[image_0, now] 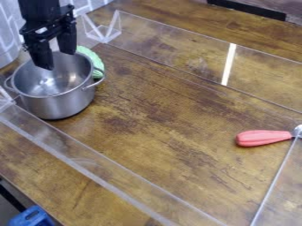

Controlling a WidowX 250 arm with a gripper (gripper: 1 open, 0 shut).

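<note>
My black gripper [55, 58] hangs at the upper left, its fingers pointing down over the steel pot [56, 100], at about the rim's far side. Whether it is open or shut, or holds anything, is unclear. A pale green object [94, 64] lies behind the pot, partly hidden by it. A pink-handled utensil [262, 138] lies on the right of the wooden table [165, 150].
Clear plastic barriers border the work area, with a white strip [229, 64] at the back right. A blue object [35, 217] sits at the bottom left corner. The middle of the table is clear.
</note>
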